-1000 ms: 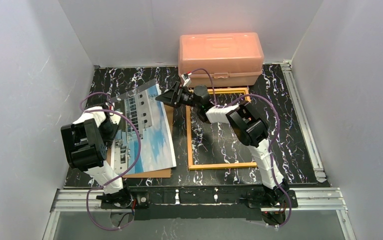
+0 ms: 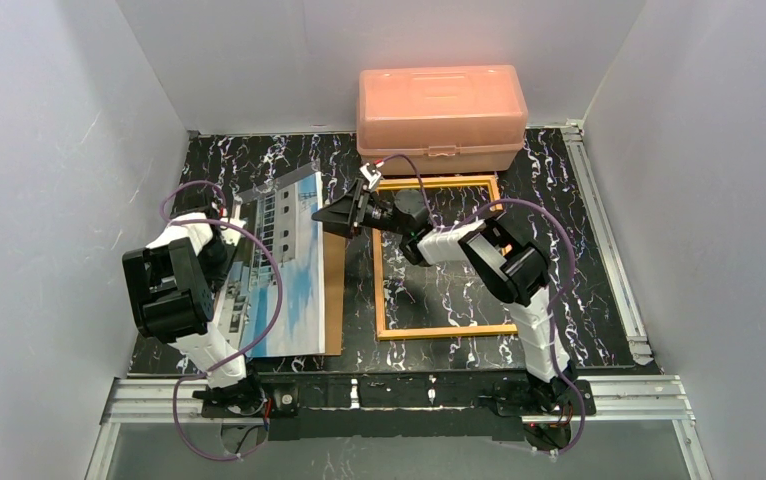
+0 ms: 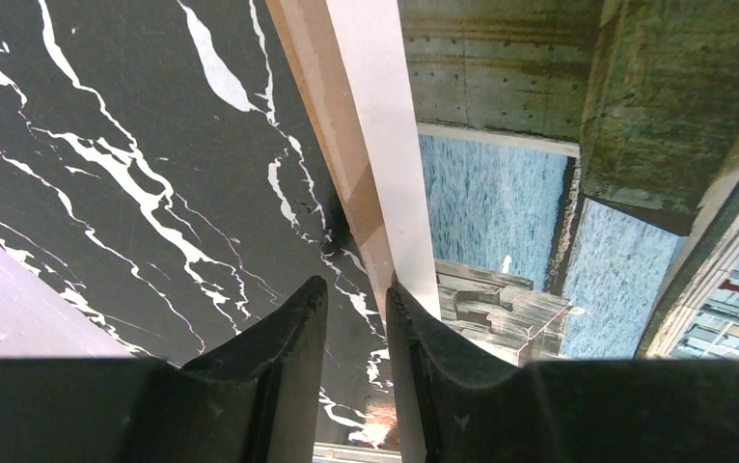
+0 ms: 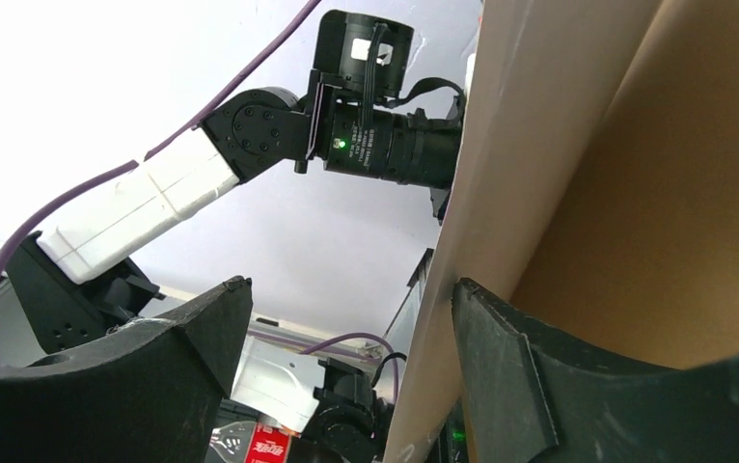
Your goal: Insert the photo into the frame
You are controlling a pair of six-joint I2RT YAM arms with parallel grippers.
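Note:
The photo (image 2: pixel 304 270), a picture of a building and blue sky, lies on a brown backing board (image 2: pixel 334 290) at the left of the table. Beside its left edge is my left gripper, fingers parted, with one finger against the layered edge of photo and board. My right gripper (image 2: pixel 321 215) is at the photo's upper right edge. In the right wrist view its fingers (image 4: pixel 501 357) stand wide apart, one close against a brown panel (image 4: pixel 530 145); contact is unclear. The yellow picture frame (image 2: pixel 439 331) lies flat at the right, partly covered by my right arm.
A translucent orange box (image 2: pixel 442 115) stands behind the picture frame. A clear sheet (image 2: pixel 284 180) sticks out past the photo's top end. Purple cables loop over both arms. Bare dark table shows right of the picture frame.
The photo has turned from slanted to nearly lined up with the board, its lower right corner shifting left. My right gripper moved slightly toward the front of the table. The left arm looks still.

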